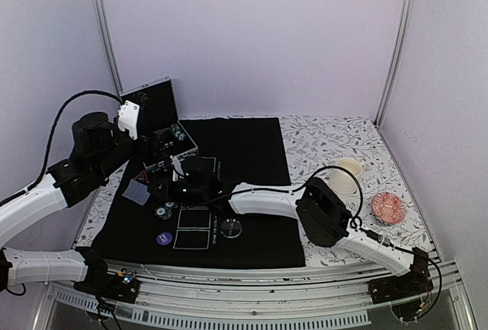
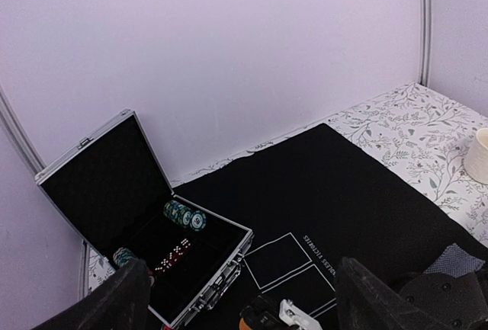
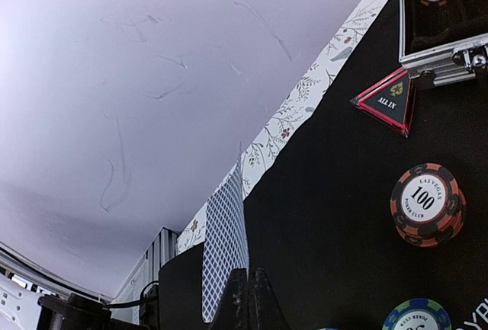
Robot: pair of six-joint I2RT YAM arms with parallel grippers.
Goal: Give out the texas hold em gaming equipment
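Observation:
A patterned playing card (image 3: pixel 225 242) is pinched between the shut fingertips of my right gripper. From above, that card (image 1: pixel 137 192) hovers over the mat's left side, beside the right gripper (image 1: pixel 158 187). My left gripper holds nothing, its fingers wide apart; the chip case (image 2: pixel 191 257) lies ahead of it with its lid up. Inside the case are teal chips (image 2: pixel 185 216) and red dice (image 2: pixel 174 256). On the mat, an orange-black 100 chip stack (image 3: pixel 428 206) and a triangular ALL IN marker (image 3: pixel 389 101) lie near the case.
A purple disc (image 1: pixel 164 238) and a clear round piece (image 1: pixel 231 228) rest toward the mat's front. At right stand a cream cup (image 1: pixel 345 177) and a red patterned dish (image 1: pixel 388 208). The right arm spans the mat's middle; its back part is bare.

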